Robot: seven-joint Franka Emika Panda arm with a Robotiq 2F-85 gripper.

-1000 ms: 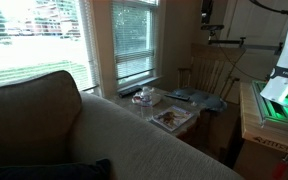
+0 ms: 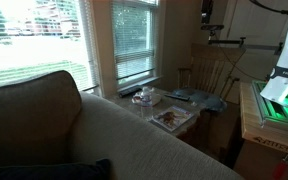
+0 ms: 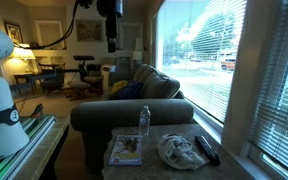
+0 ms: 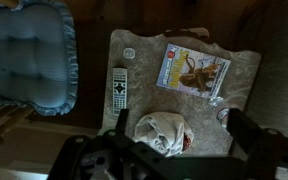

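Note:
High above a small table (image 3: 174, 167) hangs my gripper, its two dark fingers wide apart in the wrist view with nothing held between them. On the table lie a flat picture-covered case or booklet (image 4: 192, 70), a grey remote (image 4: 120, 90) and a crumpled white cloth (image 4: 164, 132). A clear bottle (image 3: 144, 121) stands upright near the booklet. From the second exterior view, the cloth (image 3: 181, 152) is between the booklet (image 3: 126, 150) and the remote (image 3: 207, 150). The gripper (image 3: 111, 45) is clear of all of them.
A grey sofa (image 2: 124, 140) borders the table, with windows (image 3: 216, 60) alongside. A chair with a blue cushion (image 4: 26, 57) stands at another side. My arm's base is on a wooden bench (image 2: 264, 125). Air around the gripper is free.

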